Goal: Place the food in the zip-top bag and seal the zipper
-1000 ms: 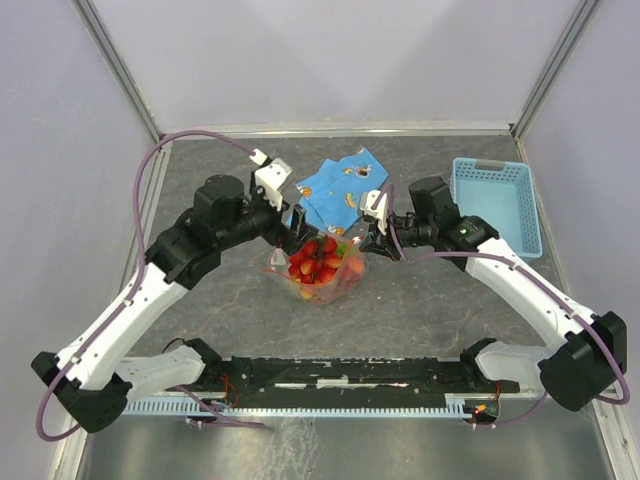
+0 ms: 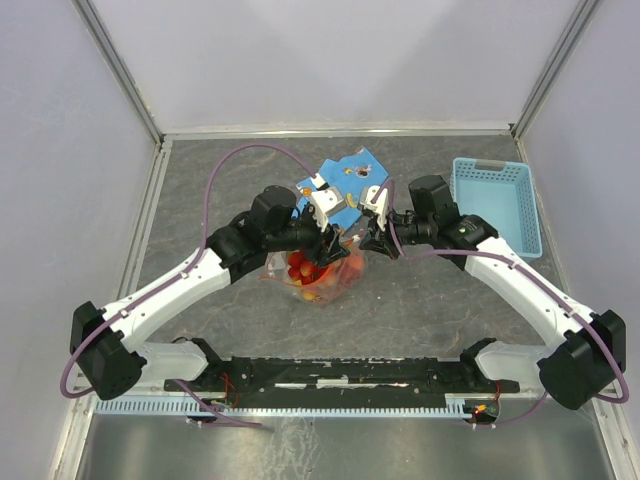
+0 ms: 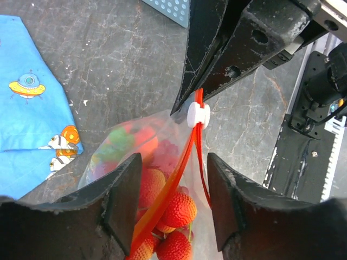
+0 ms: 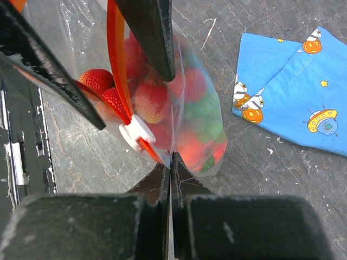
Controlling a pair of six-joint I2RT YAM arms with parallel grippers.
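The zip bag [image 2: 310, 280] holds red strawberries [image 4: 152, 103] and some green pieces, with a red zipper and white slider [image 4: 135, 132]. My right gripper is shut on the clear bag edge beside the slider. My left gripper is part open, its fingers either side of the red zipper strip, near the slider and over the strawberries.
A folded blue cloth [image 2: 355, 175] with cartoon prints lies behind the bag. A light blue basket [image 2: 500, 210] sits at the back right. The grey table is clear to the left and in front right.
My left arm has moved right and toward the bag's zipper, closing in on my right gripper. The right arm looks unmoved.
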